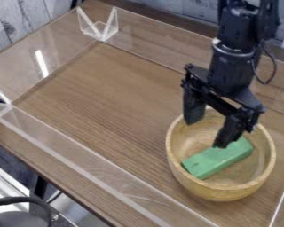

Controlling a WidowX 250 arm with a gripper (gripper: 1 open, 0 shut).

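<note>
My black gripper (213,120) hangs over the back part of a wooden bowl (186,177) at the right, its fingers pointing down and spread open, with nothing visible between them. A green rectangular block (213,160) lies tilted diagonally inside the bowl, just below the gripper.
The wooden table (85,97) is largely clear on the left. A small white wire-like object (98,25) sits at the back left. A black cable or object (14,206) shows at the lower left corner.
</note>
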